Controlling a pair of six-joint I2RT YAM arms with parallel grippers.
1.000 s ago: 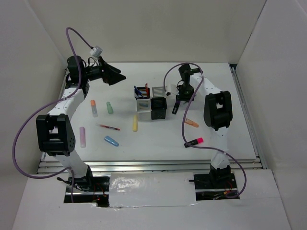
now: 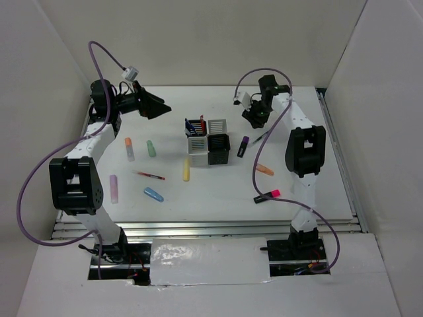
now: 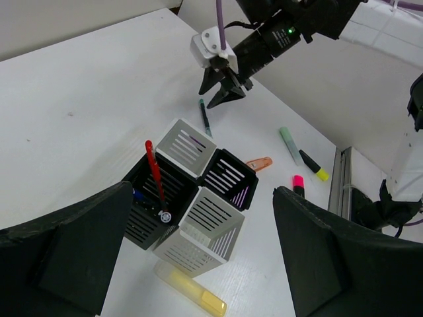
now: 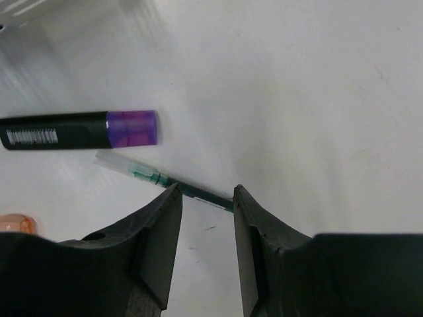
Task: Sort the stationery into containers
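Four joined containers, white [image 2: 197,152] and black [image 2: 218,152], stand mid-table, with blue and red pens [image 3: 153,171] in one black compartment. My left gripper [image 2: 156,107] hangs open left of them, nothing between its fingers. My right gripper [image 2: 254,119] is right of them, above a thin dark-green pen [image 4: 195,192]; its fingers stand apart in the right wrist view, with the pen visible below the gap, apparently not held. A black marker with purple cap [image 4: 66,130] lies beside it, and an orange item [image 2: 264,170] lies nearer the front.
Loose items lie around: yellow tube [image 2: 186,170], blue item [image 2: 153,195], red pen [image 2: 151,176], pink item [image 2: 114,189], green item [image 2: 151,148], orange-capped tube [image 2: 129,150], pink-capped marker [image 2: 266,196]. The back middle of the table is clear.
My right arm has moved to the right and toward the back, away from beside the containers and the purple-capped marker. My left arm has hardly moved.
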